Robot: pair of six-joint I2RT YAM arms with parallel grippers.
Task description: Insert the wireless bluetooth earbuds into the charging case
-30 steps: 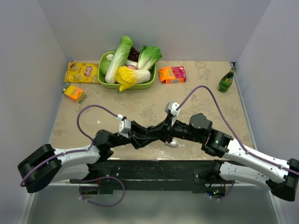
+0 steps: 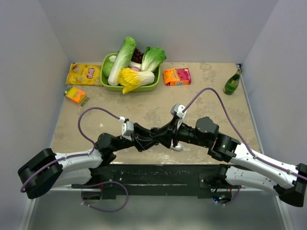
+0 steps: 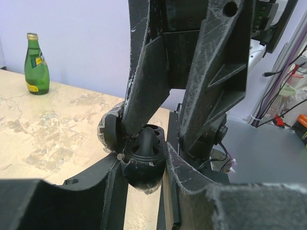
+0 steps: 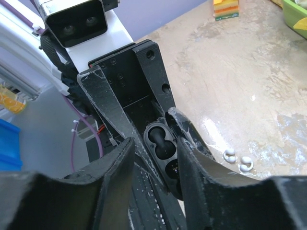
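The black charging case [image 3: 144, 165] is clamped between the fingers of my left gripper [image 2: 146, 139], which is shut on it. Its lid [image 4: 189, 129] stands raised, and empty-looking earbud hollows [image 4: 162, 143] face the right wrist camera. Around the case, my right gripper holds its fingers apart. In the left wrist view, one right finger [image 3: 144, 91] comes down against or very near the case by the lid; the other [image 3: 206, 91] stands clear. Two white earbuds [image 4: 230, 155] [image 4: 246, 164] lie on the table. The top view mostly hides the case behind the grippers.
A green basket of vegetables [image 2: 106, 87] stands at the back, with a yellow chip bag [image 2: 84, 74] and an orange box [image 2: 176, 76] beside it. The green bottle [image 2: 232, 83] is at the right. Mid-table is clear behind the grippers.
My right gripper has shifted very slightly to the right. The left arm looks still, and the things on the table are where they were.
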